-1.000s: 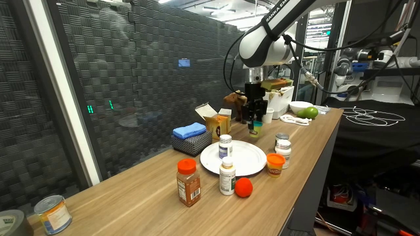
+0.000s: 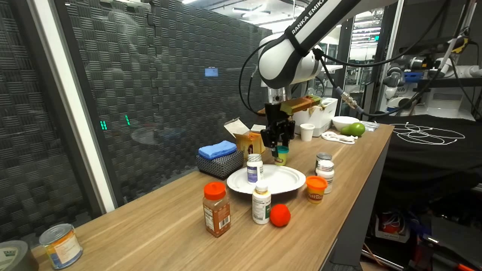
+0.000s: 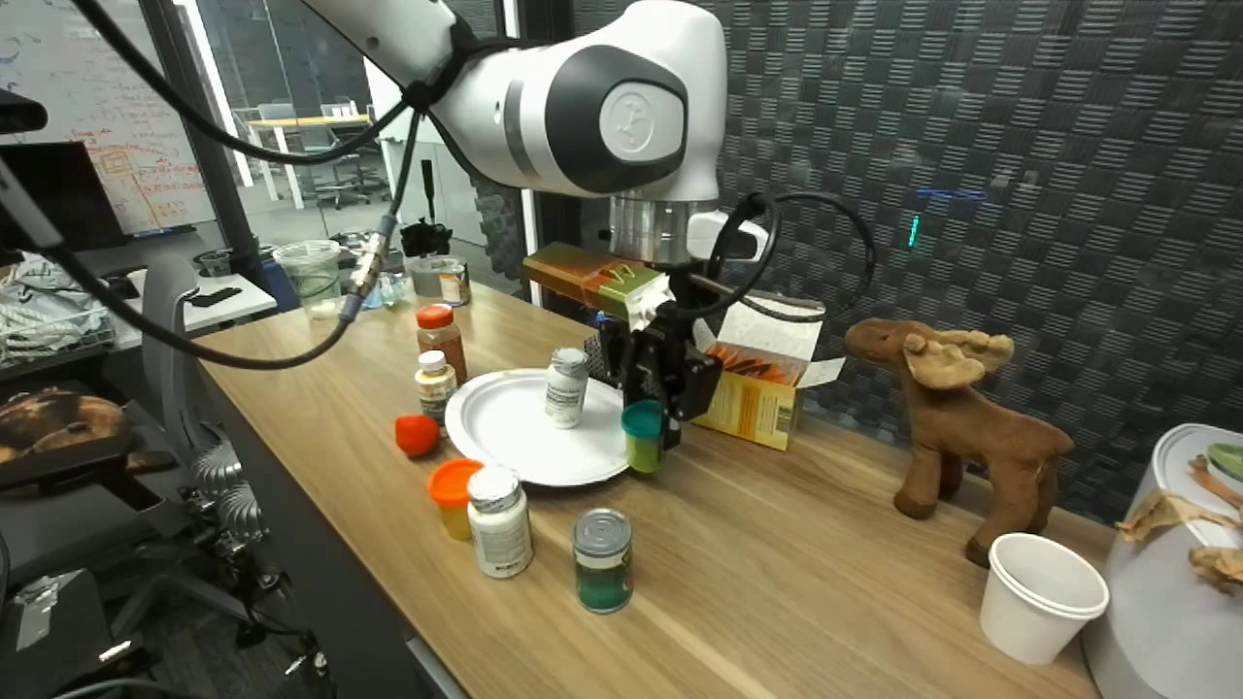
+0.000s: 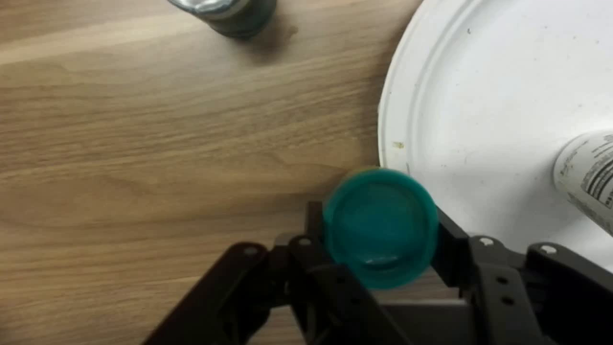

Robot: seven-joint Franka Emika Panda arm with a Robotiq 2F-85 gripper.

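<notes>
My gripper is shut on a Play-Doh tub with a teal lid (image 4: 382, 230), whose yellow-green body (image 2: 280, 158) shows below it in the first exterior view. The tub is upright at the edge of a white plate (image 3: 513, 437), overlapping its rim in the wrist view; whether its base touches the table is unclear. A white pill bottle (image 3: 566, 390) stands on the plate. With a dark shadow under its front edge, the plate looks slightly tilted in the first exterior view.
Near the plate stand an orange-lidded tub (image 2: 316, 189), a white bottle (image 3: 500, 524), a can (image 3: 602, 561), a red ball (image 2: 280, 215), another bottle (image 2: 261, 204) and a spice jar (image 2: 217, 212). An open yellow box (image 3: 752, 396) is behind my gripper. Clear tabletop lies right of the can.
In the first exterior view, my gripper and the teal-lidded tub have moved left and toward the plate. The plate and its bottle have shifted slightly left, and the plate's front edge appears higher.
</notes>
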